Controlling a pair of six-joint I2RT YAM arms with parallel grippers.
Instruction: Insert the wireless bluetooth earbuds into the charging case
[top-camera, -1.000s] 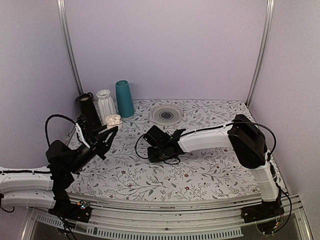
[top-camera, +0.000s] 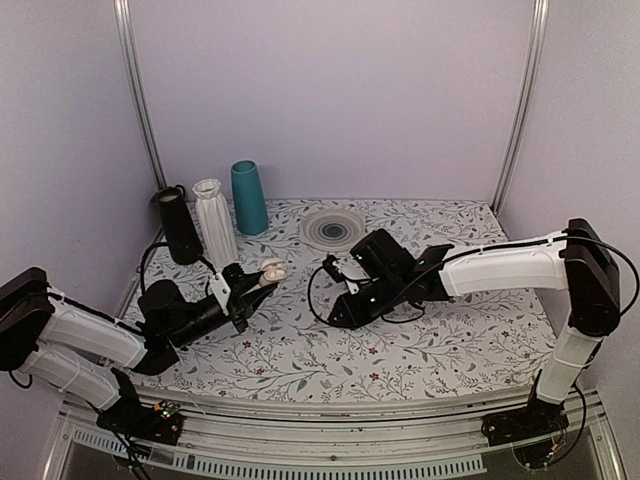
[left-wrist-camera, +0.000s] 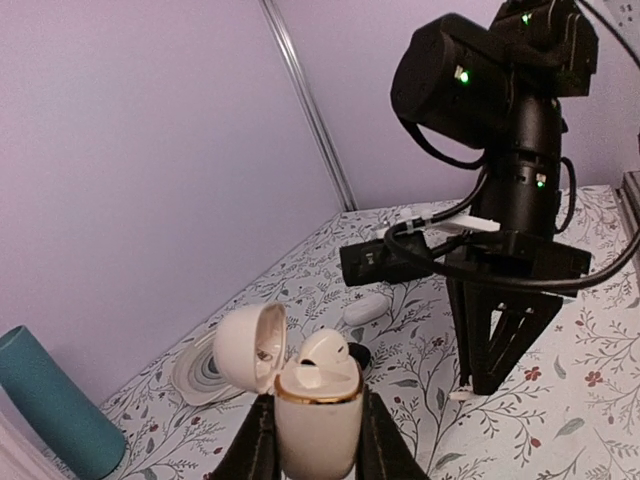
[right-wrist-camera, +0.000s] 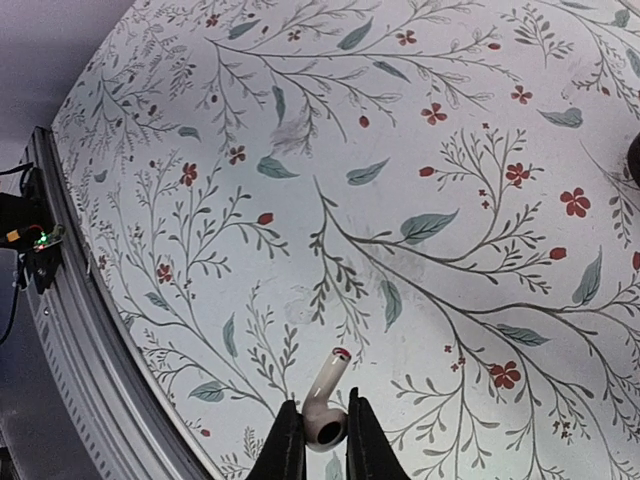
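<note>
In the left wrist view the white charging case (left-wrist-camera: 318, 425) has its lid (left-wrist-camera: 240, 345) open, and my left gripper (top-camera: 264, 287) is shut on its body. A rounded white shape (left-wrist-camera: 325, 348) shows in the case's top; whether it is a seated earbud, I cannot tell. My right gripper is shut on a white earbud (right-wrist-camera: 325, 395), its stem pointing away from the fingers, low above the table. From the left wrist view, that earbud (left-wrist-camera: 462, 394) is a small white bit at the right fingertips, apart from the case and to its right.
A teal vase (top-camera: 249, 198), a white vase (top-camera: 214, 222) and a dark pitcher (top-camera: 178, 225) stand at the back left. A round grey mat (top-camera: 333, 230) lies at the back middle. The flower-patterned table (top-camera: 300, 355) is clear in front.
My left gripper has moved to the right and slightly down with the case. The right arm has shifted to the right as well.
</note>
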